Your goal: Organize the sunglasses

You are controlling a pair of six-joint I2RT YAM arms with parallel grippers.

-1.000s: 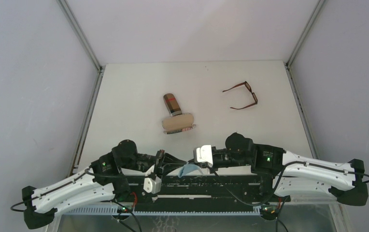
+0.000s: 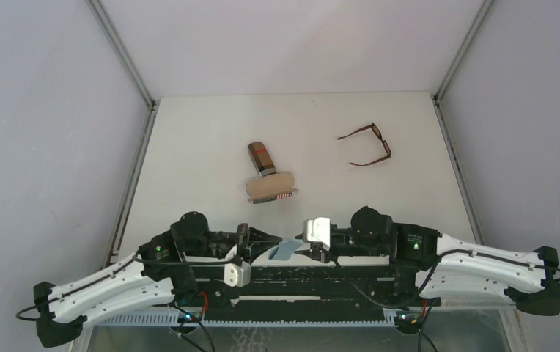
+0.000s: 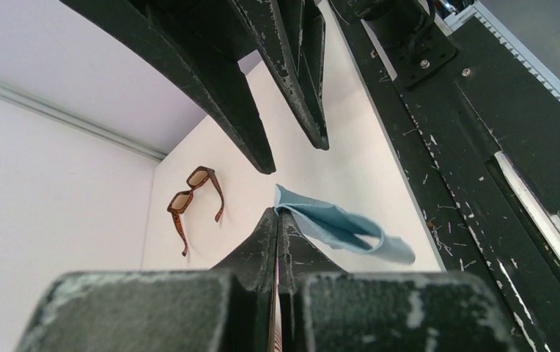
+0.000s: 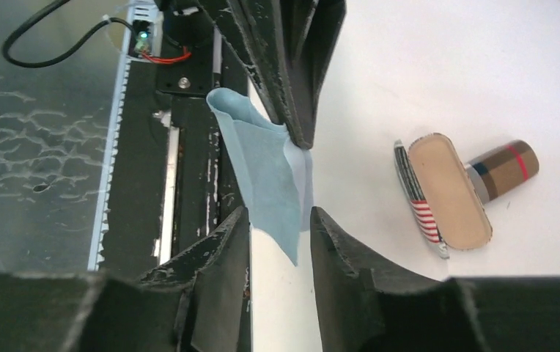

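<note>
Tortoiseshell sunglasses (image 2: 384, 147) (image 3: 182, 199) lie unfolded at the table's right. An open case (image 2: 268, 185) (image 4: 446, 191) with a plaid part (image 2: 260, 156) lies near the centre. A light-blue cloth (image 2: 286, 249) (image 3: 343, 227) (image 4: 262, 176) hangs at the front edge between the grippers. My left gripper (image 2: 278, 243) is shut on a corner of the cloth. My right gripper (image 2: 300, 243) is part open just right of it, its fingertips apart and the cloth behind them in the right wrist view, none seen gripped.
A striped item (image 4: 422, 220) lies along the case. The white table (image 2: 196, 132) is clear around these things, with walls on three sides and a dark rail (image 2: 336, 290) along the front.
My right gripper has moved to the right, away from the left one. The cloth remains at the left gripper and has shifted shape. The sunglasses and case are unchanged.
</note>
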